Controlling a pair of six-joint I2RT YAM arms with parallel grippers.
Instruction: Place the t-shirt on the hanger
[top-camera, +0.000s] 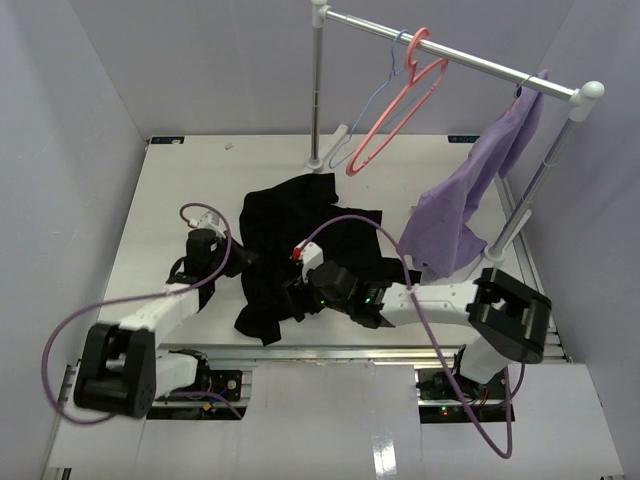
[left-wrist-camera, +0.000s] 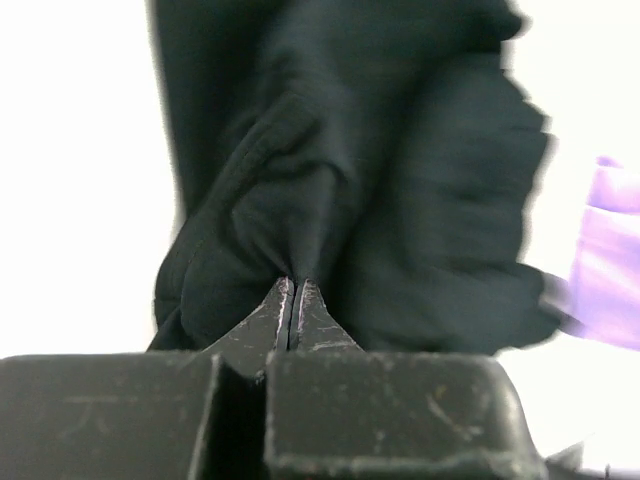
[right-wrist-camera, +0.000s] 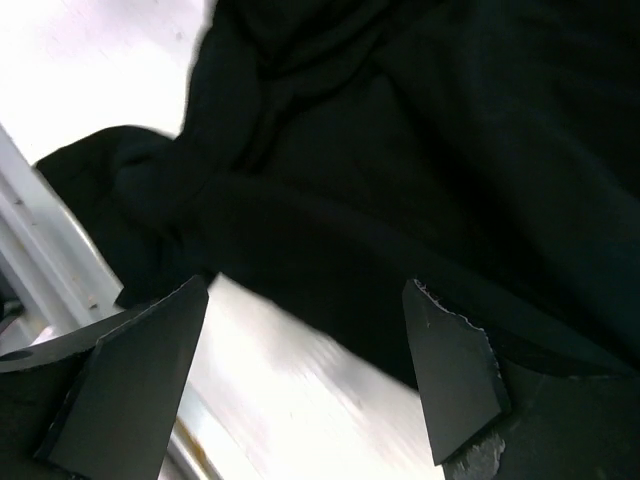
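Note:
A black t-shirt (top-camera: 315, 215) lies crumpled across the middle of the table. My left gripper (top-camera: 240, 262) is at its left edge; in the left wrist view its tips (left-wrist-camera: 297, 288) are closed together on dark fabric. My right gripper (top-camera: 295, 298) is over the shirt's lower part; in the right wrist view it (right-wrist-camera: 305, 310) stands open above cloth, with nothing held. A pink hanger (top-camera: 390, 122) and a thin blue hanger (top-camera: 365, 108) hang on the rail above and behind the shirt.
The metal rack's rail (top-camera: 465, 57) spans the back right, with a purple garment (top-camera: 460, 200) hanging at its right end, near the shirt. Bare table shows at the back left. The front edge rail (top-camera: 300, 354) runs just below the grippers.

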